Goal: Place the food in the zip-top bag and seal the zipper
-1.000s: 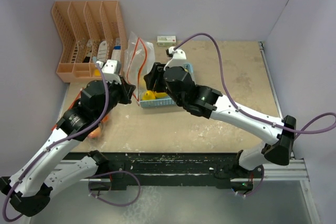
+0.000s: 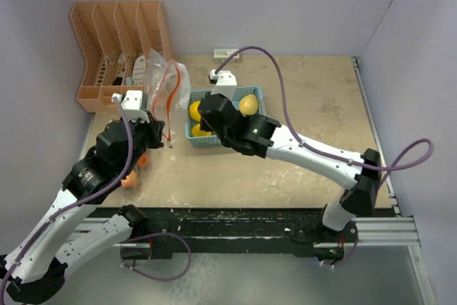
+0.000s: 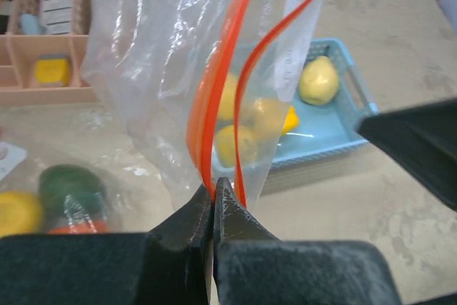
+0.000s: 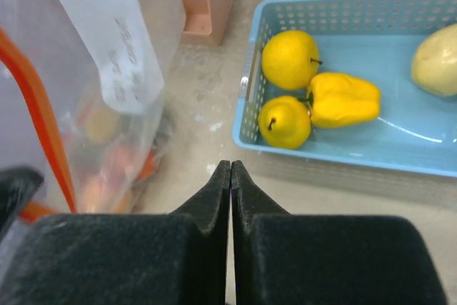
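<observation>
The clear zip top bag (image 2: 177, 94), with an orange zipper edge (image 3: 214, 98), hangs from my left gripper, which is shut on one end of that edge. The bag's mouth gapes, its two orange strips standing apart above the fingers. My right gripper is shut with nothing between its fingertips; in the right wrist view the orange strip lies well to its left. From above, the right gripper (image 2: 203, 126) is over the blue basket's near side. Yellow fruit (image 4: 289, 60) and a yellow pepper (image 4: 345, 100) lie in the blue basket (image 4: 321, 149).
A peach-coloured divided rack (image 2: 96, 33) stands at the back left. More food, including a dark green piece (image 3: 71, 191), lies on the table at the left, partly under the left arm. A small white box (image 2: 226, 55) sits behind the basket. The table's right side is clear.
Both arms have moved left, the left one carrying the bag along. My right gripper has gone from open to shut, and the bag's orange strips now sit farther to its left. Its fingers missed the bag's orange zipper edge as they closed, and caught no part of the bag.
</observation>
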